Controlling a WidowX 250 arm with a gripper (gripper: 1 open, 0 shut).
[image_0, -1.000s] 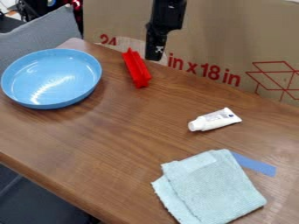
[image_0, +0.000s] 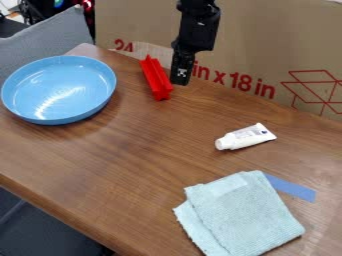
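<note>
My gripper (image_0: 182, 72) hangs at the top centre, above the back edge of the table in front of the cardboard, shut with nothing visible between its fingers. Just left of it and lower, a red elongated object (image_0: 156, 82) lies on the wood. A blue round plate (image_0: 59, 90) is at the left. A white tube (image_0: 246, 137) lies right of centre, and a folded pale cloth (image_0: 239, 215) is at the front right.
A strip of blue tape (image_0: 291, 188) is by the cloth. A printed cardboard panel (image_0: 274, 50) stands along the back. The middle of the wooden table (image_0: 134, 165) is clear. Grey fabric (image_0: 34, 45) is at the back left.
My gripper has moved a little downward over the last second. The objects on the table have not moved.
</note>
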